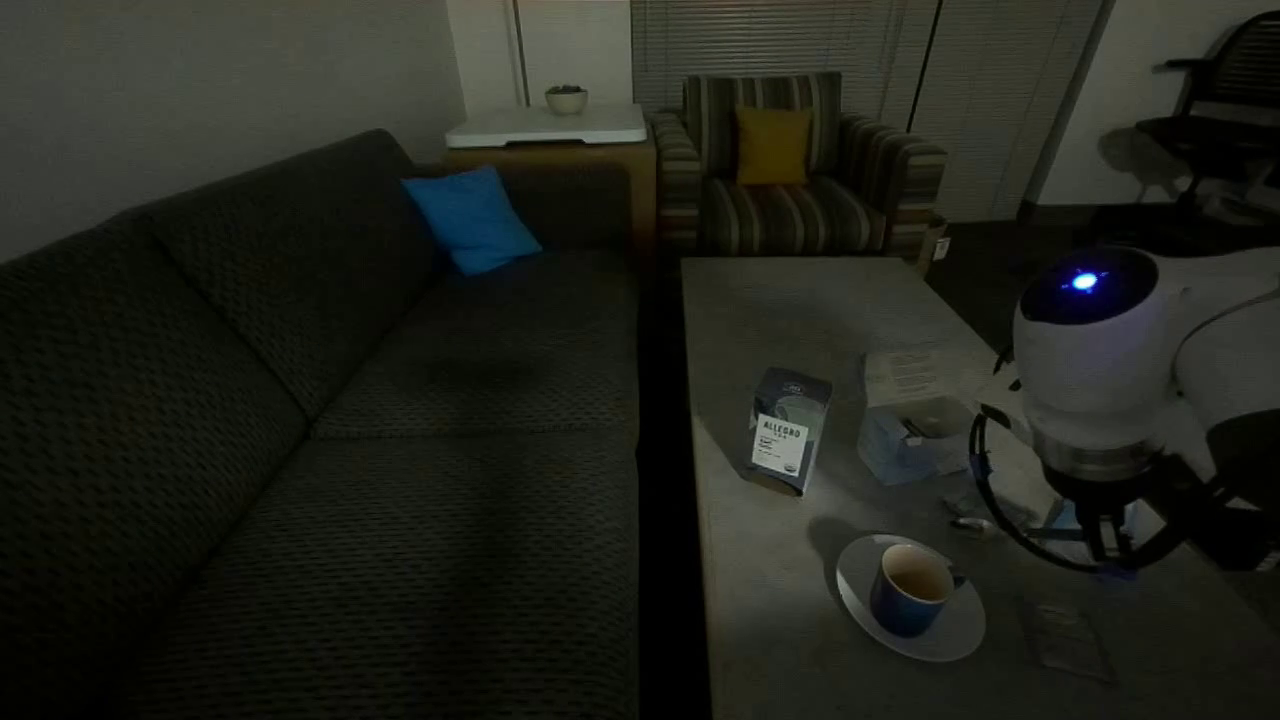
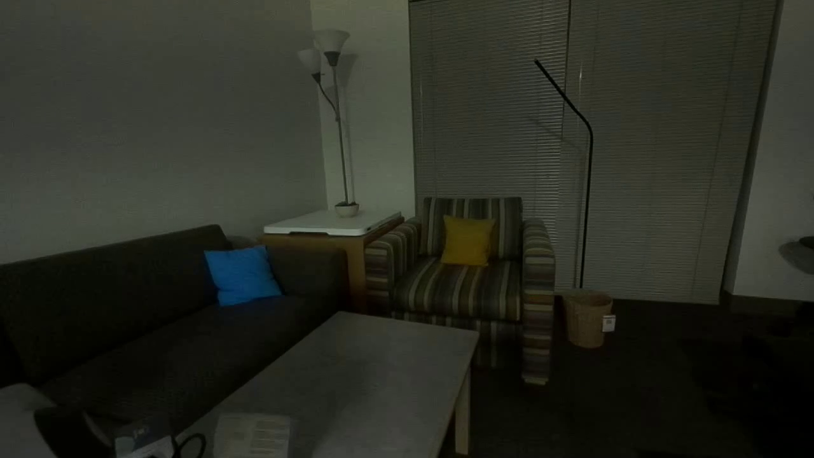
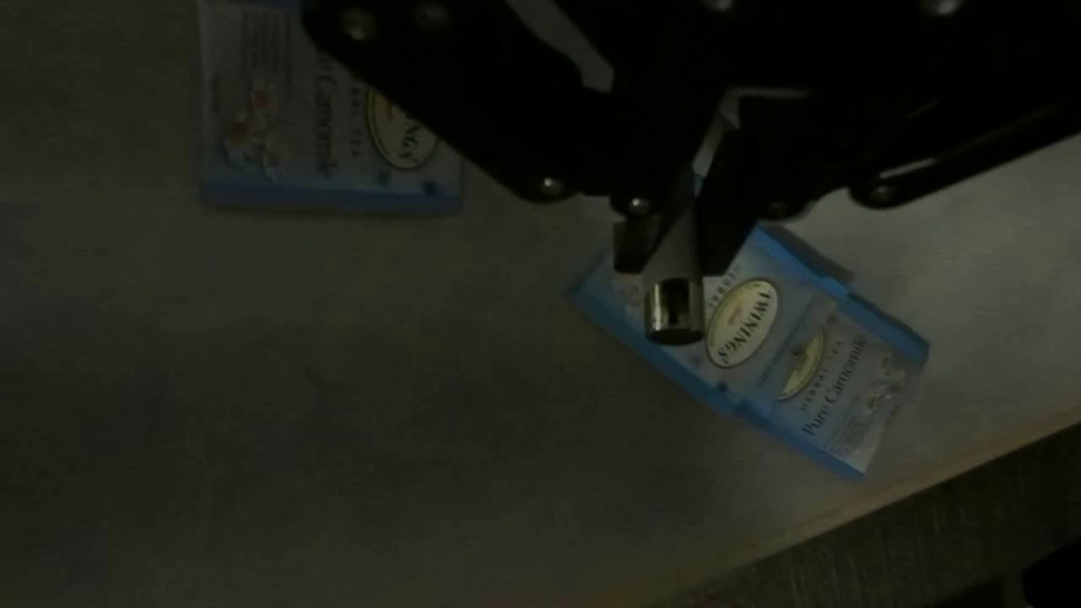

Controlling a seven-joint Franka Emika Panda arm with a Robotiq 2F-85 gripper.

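Observation:
In the wrist view my gripper is shut on a slim rod-like object with a shiny, metallic rounded end. The rest of it is hidden by the dark fingers, so I cannot tell what it is. Exterior view 1 has the gripper above the right side of the grey table, to the right of a blue cup on a white saucer. Below the gripper in the wrist view lies a blue Twinings camomile packet. A second such packet lies to its upper left.
A dark Allegro bag stands upright behind the cup. Beside it is an open box with things inside. A flat clear packet lies right of the saucer. A sofa runs alongside.

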